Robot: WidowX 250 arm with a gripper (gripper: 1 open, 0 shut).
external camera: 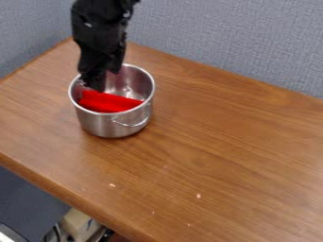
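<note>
A shiny steel pot (113,121) with a side handle stands on the wooden table at the left, holding a bright red object (111,100). My black gripper (96,77) hangs over the pot's back-left part, its lower tips at or just inside the rim. Whether its fingers are open or shut is hard to tell.
The wooden table (228,170) is bare to the right and front of the pot. A grey wall (240,38) runs along the back. Below the table's left edge, some cables and hardware show at the bottom left.
</note>
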